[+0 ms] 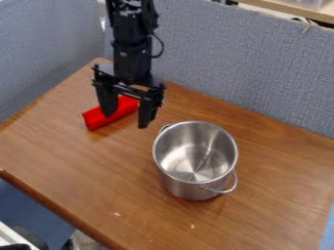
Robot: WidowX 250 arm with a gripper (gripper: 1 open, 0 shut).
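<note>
A red rectangular block (97, 117) lies on the wooden table, left of centre toward the back. The black gripper (128, 104) hangs over it, its fingers pointing down and spread apart, one over the red object and the other to its right. Whether anything touches the object cannot be told. A steel pot (196, 161) with wire handles stands to the right and nearer the camera.
Padded grey-blue walls (248, 59) border the back and left of the table (92, 176). The front left and far right of the tabletop are clear. A light wooden shelf edge shows at the top right.
</note>
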